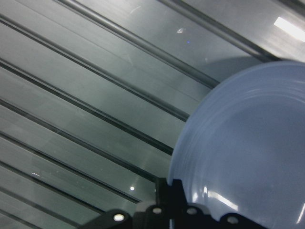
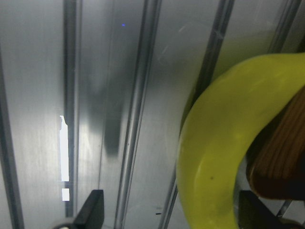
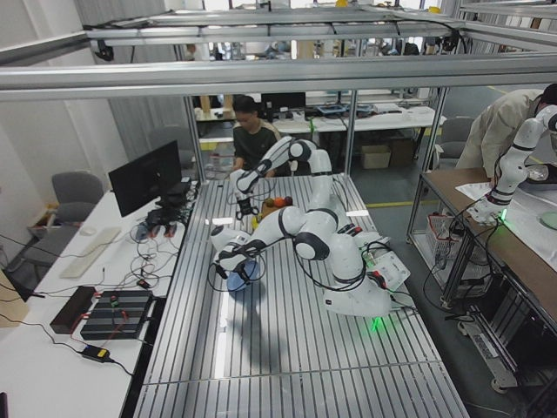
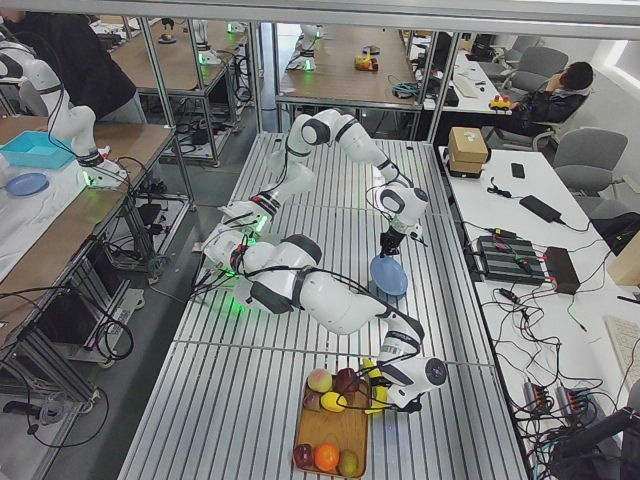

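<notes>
A blue plate [image 4: 388, 278] hangs tilted just above the slatted metal table, with my left gripper at its rim; the fingertips are close together in the left wrist view, and they pinch the rim. My right gripper stands open above a yellow banana [image 2: 214, 133], which lies between and just ahead of its fingertips, beside a wooden tray [image 2: 281, 157]. In the camera right view the tray holds several fruits, among them an orange [image 4: 326, 456].
The aluminium table [image 4: 250, 400] has bare room around the tray and plate. Both arms reach across it from one side. A white desk [image 3: 61, 366] with cables and electronics runs alongside, and frame posts stand at the edges.
</notes>
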